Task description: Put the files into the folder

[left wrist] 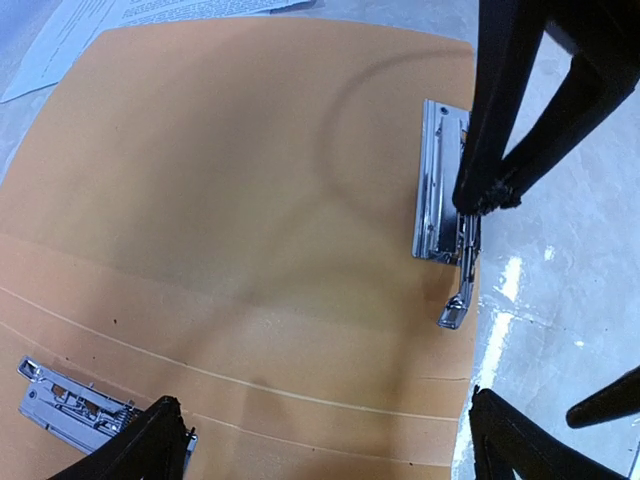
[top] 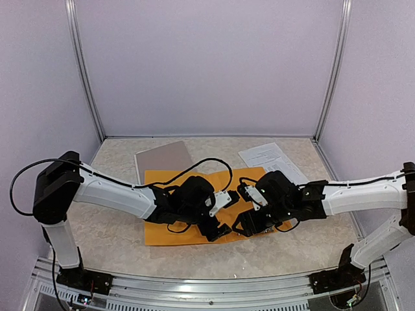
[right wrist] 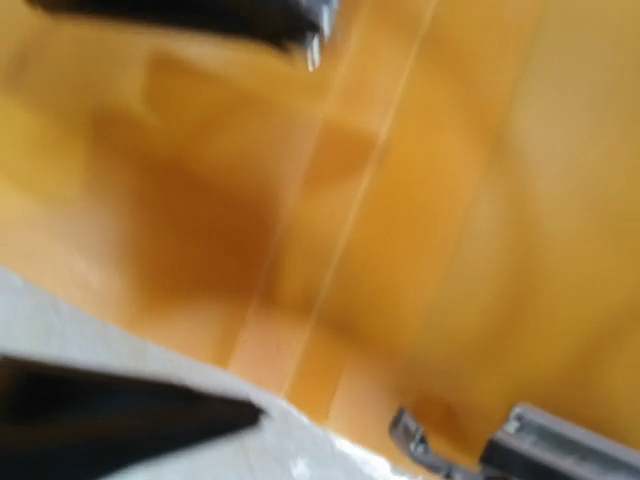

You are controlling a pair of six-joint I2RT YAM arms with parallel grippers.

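Note:
The orange folder [top: 159, 230] lies on the table, with a metal clip [left wrist: 438, 180] near its edge and another clip [left wrist: 80, 405] lower left in the left wrist view. My left gripper hovers open over the folder. My right gripper is over the folder's near edge, its fingers apart in the blurred right wrist view, only folder and table visible between them. White printed sheets [top: 272, 159] lie at the back right, partly beside the folder.
A grey-brown sheet or cover [top: 160, 159] lies at the back left. Bare table [top: 117, 246] borders the folder. Walls enclose the back and sides.

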